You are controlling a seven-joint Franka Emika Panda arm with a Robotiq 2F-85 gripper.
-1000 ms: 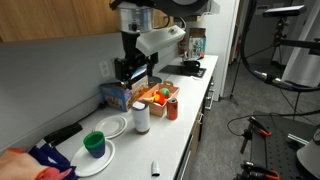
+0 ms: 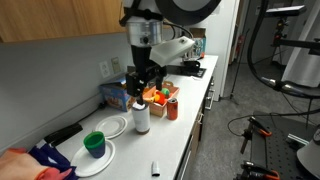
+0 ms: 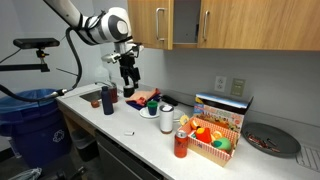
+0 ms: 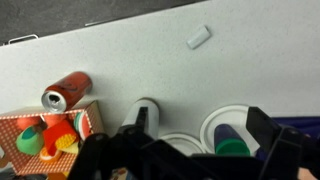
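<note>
My gripper hangs above the counter, its two fingers wide apart in the wrist view with nothing between them. Below it and toward one finger stands a white cylindrical container, upright and partly covered by that finger in the wrist view. Near the other finger a dark green cup stands on a white plate. A red can is upright in front of the food box. Alone on the bare counter lies a small white piece.
A box of colourful toy food sits beside the red can. A black pan lies farther along the wall. Behind the container is a second white plate. The counter's front strip is mostly clear.
The gripper has come down a little, toward the white container, in exterior view 1. The objects on the counter look unmoved.
</note>
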